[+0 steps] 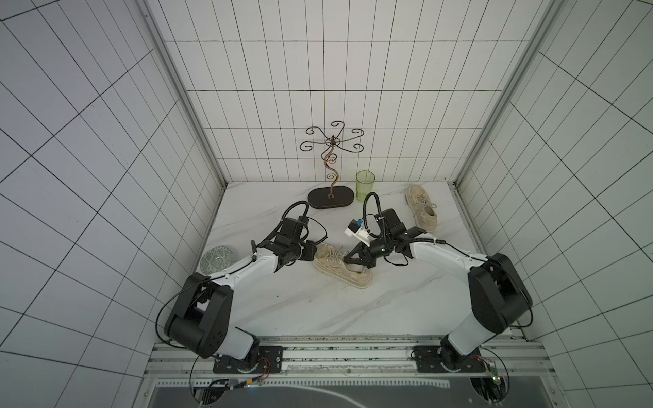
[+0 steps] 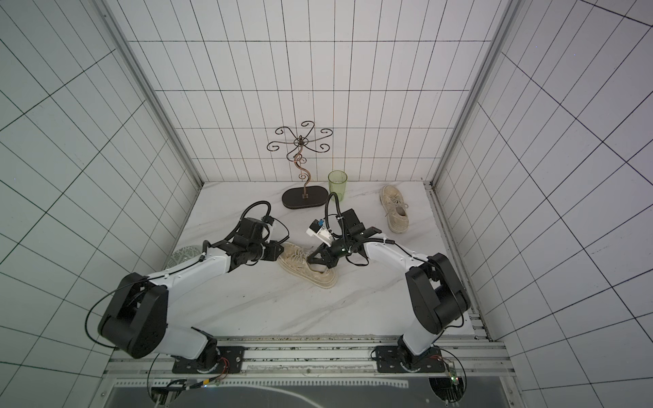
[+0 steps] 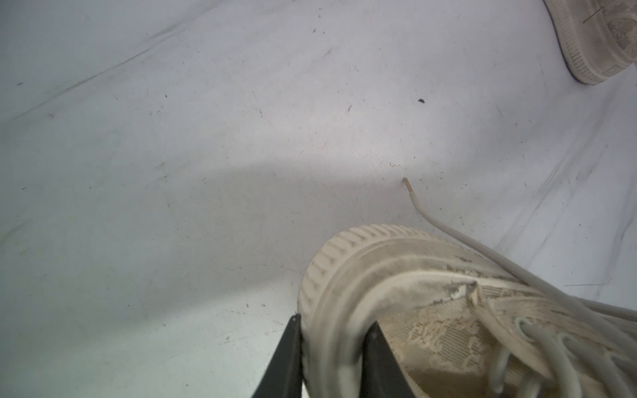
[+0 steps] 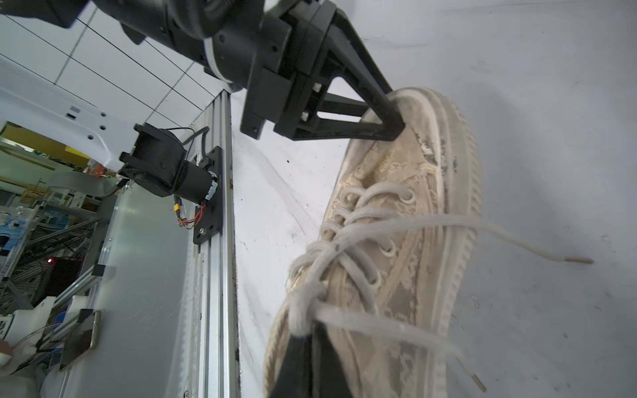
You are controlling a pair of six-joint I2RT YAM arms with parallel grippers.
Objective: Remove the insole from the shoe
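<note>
The beige lace-up shoe (image 1: pixel 333 265) lies on the table between the arms, toe to the left. At its toe is my left gripper, the rubber toe edge between its parted fingers; whether they clamp it I cannot tell. In the right wrist view, the left gripper's black finger (image 4: pixel 371 119) rests against the toe. Over the shoe's opening, my right gripper is shut, its tips low by the tongue behind a white lace (image 4: pixel 345 232). Nothing shows clearly between them. The insole cannot be made out from these views.
The matching shoe (image 1: pixel 421 207) lies at the back right. A dark-based metal stand (image 1: pixel 331 197) and a green glass (image 1: pixel 365 185) are at the back. A round patterned disc (image 1: pixel 216 259) sits at the left edge. The table's front is clear.
</note>
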